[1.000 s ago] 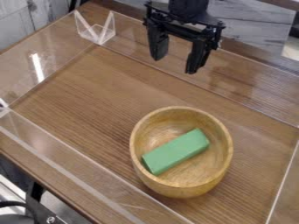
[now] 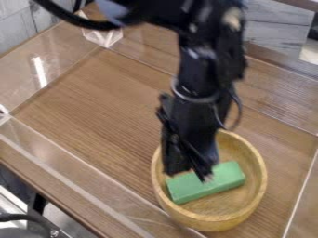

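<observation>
My gripper (image 2: 196, 158), dark and large in the middle of the view, hangs low over a round yellow bowl (image 2: 211, 214). A green block (image 2: 206, 186) lies tilted in the bowl, just under the dark fingers. The fingertips are at or just above the block; whether they touch it I cannot tell. Whether anything is between them is unclear.
The wooden table (image 2: 74, 112) is clear on the left. A clear plastic object (image 2: 102, 37) stands at the back left, partly behind the arm. The right side of the table is bare.
The arm has come down from the back of the table toward the front, over the bowl, and now covers much of the middle of the view.
</observation>
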